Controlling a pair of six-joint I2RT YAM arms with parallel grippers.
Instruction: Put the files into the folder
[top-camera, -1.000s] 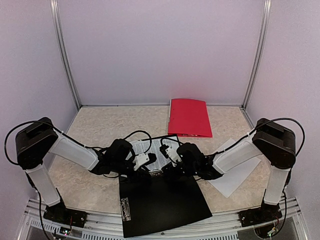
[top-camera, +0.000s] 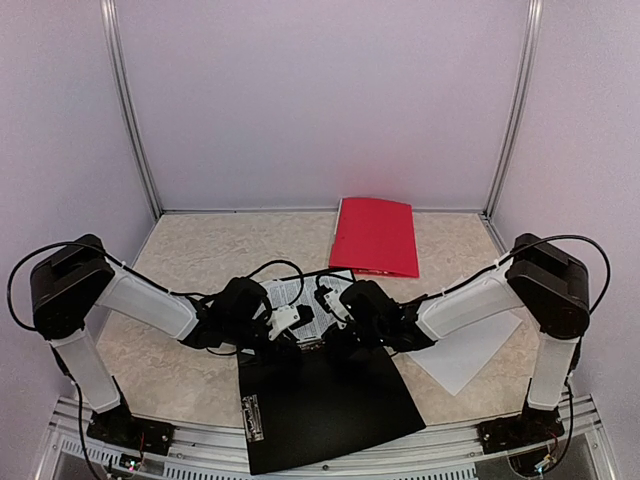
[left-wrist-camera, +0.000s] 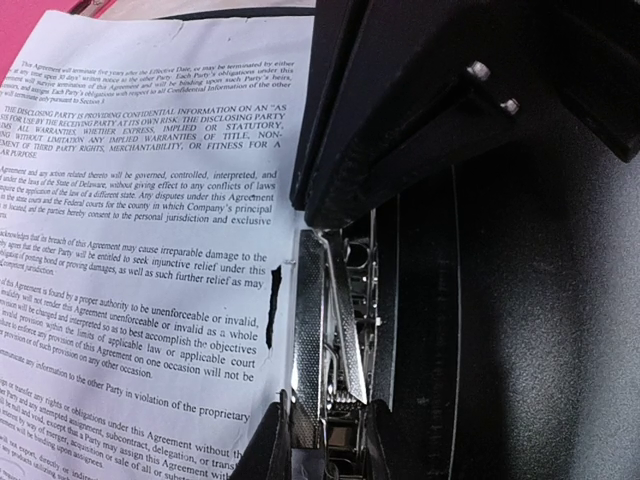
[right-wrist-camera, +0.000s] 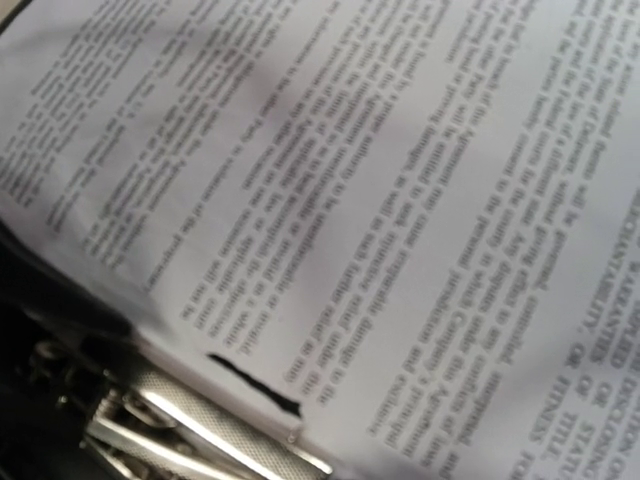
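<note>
A printed sheet (top-camera: 285, 298) lies inside the open black folder (top-camera: 330, 420), against its metal clip (left-wrist-camera: 310, 340); the sheet has a dark torn slit near the clip. My left gripper (top-camera: 285, 340) is low at the clip; in the left wrist view its fingertips sit around the clip, part open, and whether they hold it is unclear. My right gripper (top-camera: 340, 340) is beside it at the clip, its fingers hidden in the top view. The right wrist view shows the blurred sheet (right-wrist-camera: 300, 200) and clip (right-wrist-camera: 210, 430) close up.
A red folder (top-camera: 372, 235) lies at the back right. A white sheet (top-camera: 465, 345) lies to the right, partly under the right arm. The table's left side is clear.
The red folder has shifted slightly toward the left and front. My right arm has moved slightly left; the left arm looks nearly still.
</note>
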